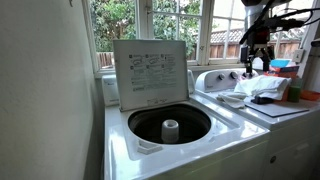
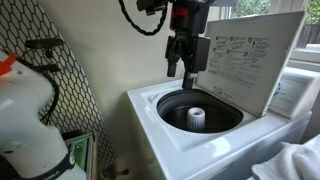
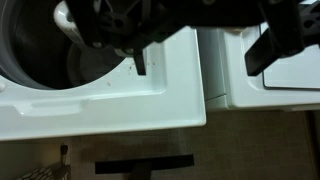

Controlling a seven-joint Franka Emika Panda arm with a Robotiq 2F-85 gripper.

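The white top-load washing machine has its lid raised and its round opening uncovered. Inside the dark drum stands a pale agitator. My gripper hangs in the air above the washer in the second exterior view, fingers apart and nothing seen between them. From above, the wrist view has the open gripper over the washer's front corner and the gap beside the neighbouring machine; the drum is partly cut off at left.
White cloth lies on the neighbouring white machine, near a green container and an orange-and-blue item. A wall closes off the left, and windows are behind.
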